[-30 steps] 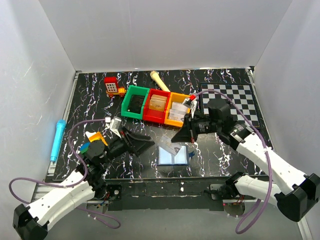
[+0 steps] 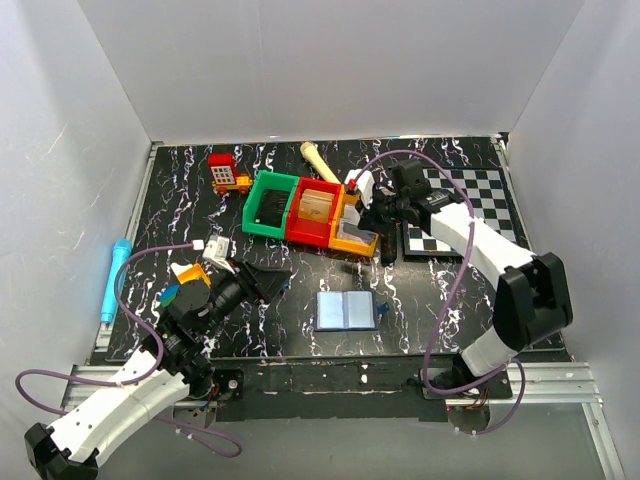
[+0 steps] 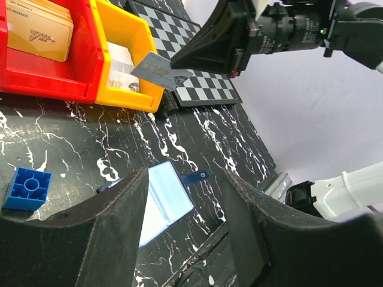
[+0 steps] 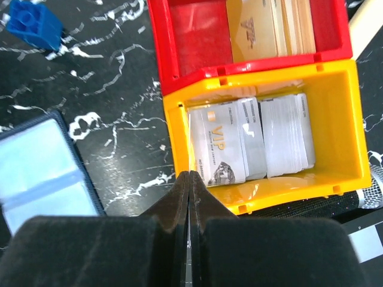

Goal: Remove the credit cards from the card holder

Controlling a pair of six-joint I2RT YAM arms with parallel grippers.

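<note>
A silver VIP card is pinched in my right gripper, which is shut on it; in the right wrist view the card shows edge-on as a thin line. The right gripper is above the front edge of the yellow bin [image 4: 335, 110]. Inside that bin lie stacks of silver cards [image 4: 222, 143]. The card holder [image 2: 346, 311] lies spread flat on the table, its blue strap to the right. My left gripper is open with nothing between its fingers, left of the card holder in the top view.
A red bin [image 2: 306, 233] with gold cards and a green bin [image 2: 264, 231] adjoin the yellow one. Right of them lies a checkered board [image 2: 488, 195]. A blue brick [image 3: 27, 189] sits near the left gripper. Bare table lies between the bins and the card holder.
My right gripper has carried the card from above the card holder back to the yellow bin, turning on the way. The left arm has drawn back slightly.
</note>
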